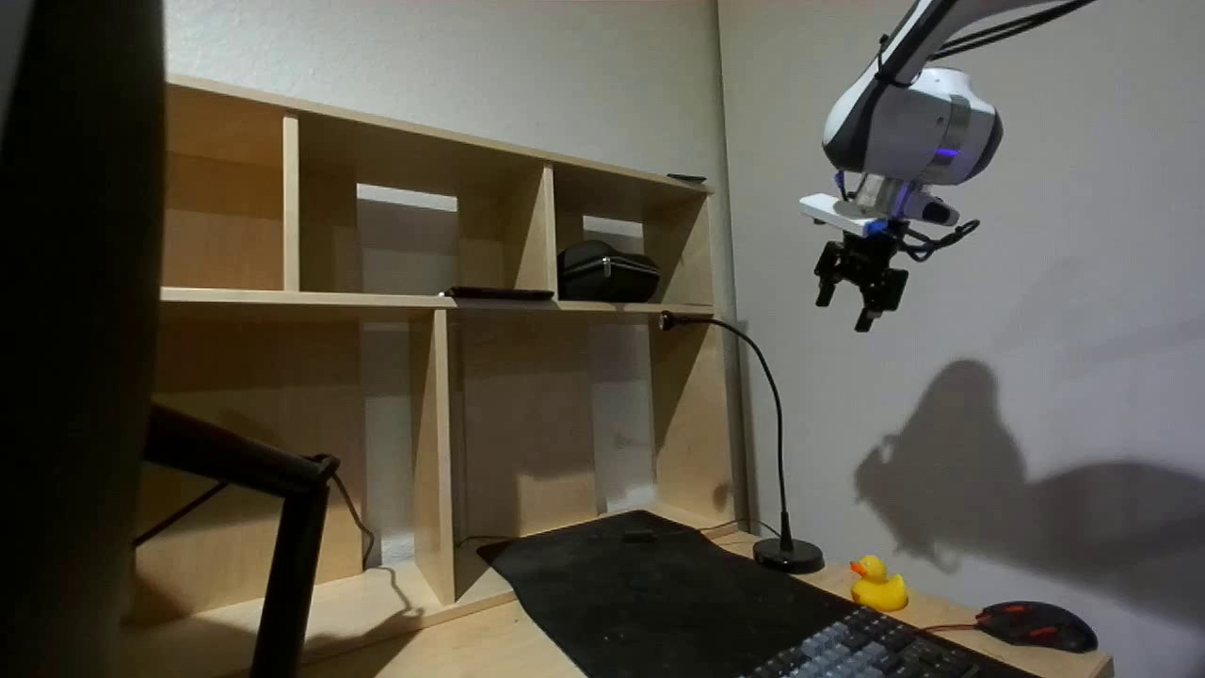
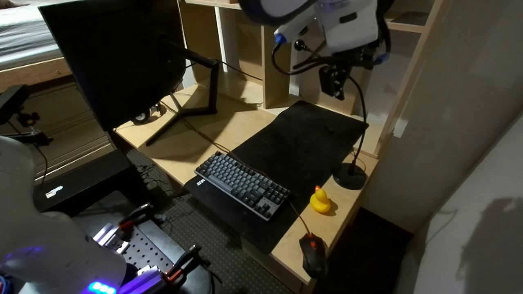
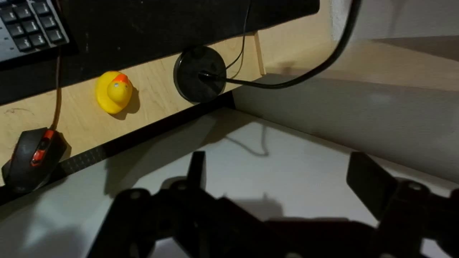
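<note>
My gripper (image 1: pixel 843 313) hangs high above the right end of the desk, close to the side wall. Its fingers are open, and in the wrist view the two dark fingers (image 3: pixel 197 170) stand wide apart with only pale wall behind them. A yellow rubber duck (image 2: pixel 320 201) with an orange beak sits upright on the bare wood strip, well below the gripper. The wrist view shows the duck (image 3: pixel 113 92) at the upper left, off to one side of the fingers.
Beside the duck stand a black gooseneck lamp (image 2: pixel 349 175) and a black mouse (image 2: pixel 314 255). A keyboard (image 2: pixel 243 184) lies on the dark mat (image 2: pixel 294 142). The shelf unit (image 1: pixel 435 452) rises behind, and a monitor (image 2: pixel 117 59) stands on the left.
</note>
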